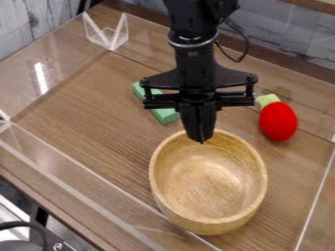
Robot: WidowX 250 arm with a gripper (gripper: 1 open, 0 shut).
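Observation:
My black gripper (198,125) hangs over the top rim of a pale yellow wooden bowl (209,185) in the lower middle; its fingertips are close together. A green object (156,103) lies behind the gripper on the left, partly hidden. A red rounded object (277,121) sits to the right, with a small pale green item (267,100) just behind it.
The wooden table (76,128) has clear room on the left. Its edges show at the upper left and lower left, and a dark cable runs at the bottom left.

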